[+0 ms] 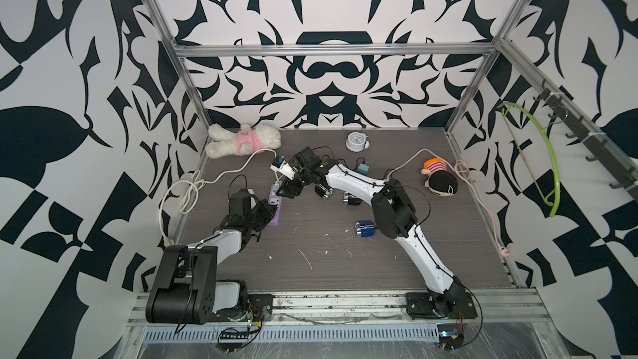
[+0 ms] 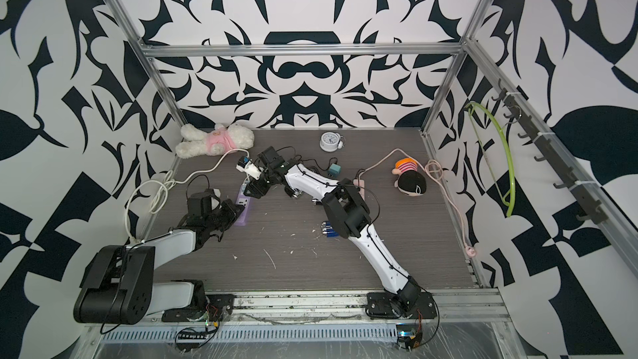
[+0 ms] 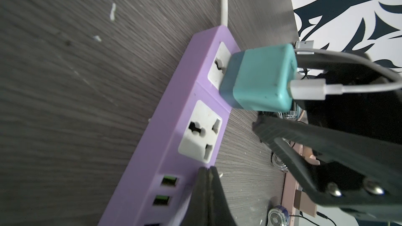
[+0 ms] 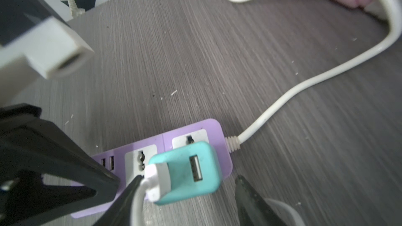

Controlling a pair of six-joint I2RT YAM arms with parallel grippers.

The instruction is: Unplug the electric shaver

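Note:
A teal charger block sits on the purple power strip, with a white USB plug and its cable in its face. My right gripper is open, its fingers on either side of the block with gaps showing. The left gripper is shut beside the strip's socket face, nothing visible between its tips. In the left wrist view a dark right finger hangs close to the teal block. Which shaver the cable feeds cannot be told; a blue-and-silver shaver-like device lies mid-table.
Two more silver-and-black devices lie partly under the right arm, one of them a small device. A second teal block and a white dial are farther back. A plush bear lies at the back left. The front table is clear.

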